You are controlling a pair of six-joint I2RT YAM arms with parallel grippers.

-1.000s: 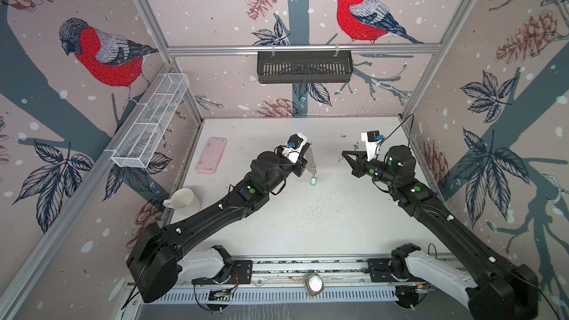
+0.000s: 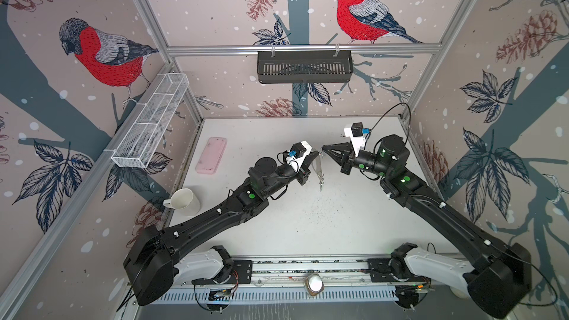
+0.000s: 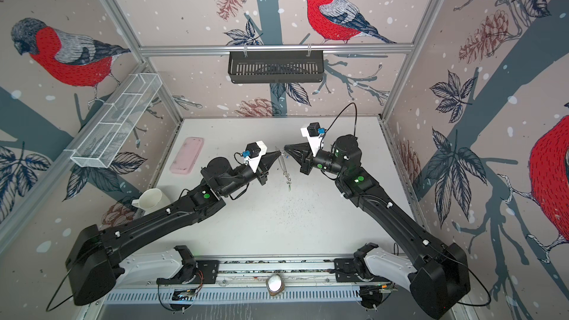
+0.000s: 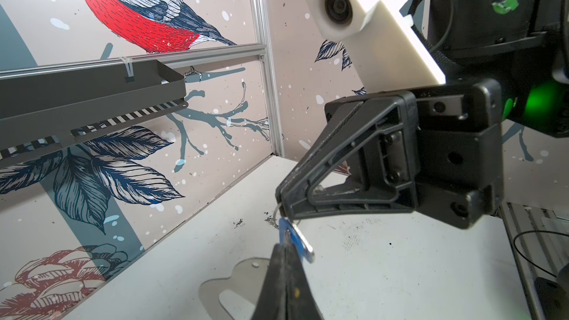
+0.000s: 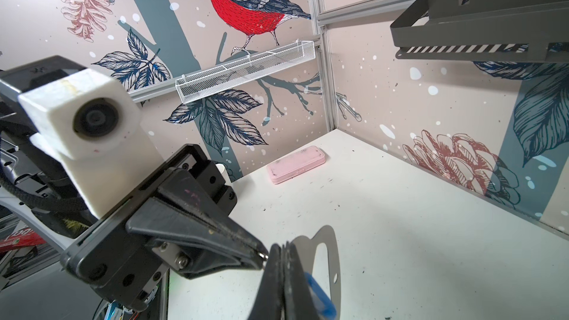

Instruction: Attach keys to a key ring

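Observation:
Near the middle of the table, above its surface, my left gripper (image 2: 317,153) and right gripper (image 2: 324,148) meet almost tip to tip. A flat grey metal holder with a cut-out (image 5: 335,254) hangs from the left gripper's fingertips, small metal pieces (image 3: 288,181) dangling below it. In the left wrist view a thin wire ring (image 4: 276,212) sits at the right gripper's tip, carrying a blue tag (image 4: 285,231). That tag lies just beyond the left fingers (image 4: 289,284), seemingly against or very near them. Whether ring and holder are linked cannot be made out.
A pink case (image 2: 211,155) lies at the back left, and a white mug (image 2: 184,201) stands at the left edge. Dark tray (image 2: 304,76) and white wire basket (image 2: 151,121) are mounted on the frame. The front of the table is clear.
My right gripper has moved left, closing the gap to the left one, which shifted slightly right. The dangling pieces swung right; the blue and green tags no longer show clearly from above.

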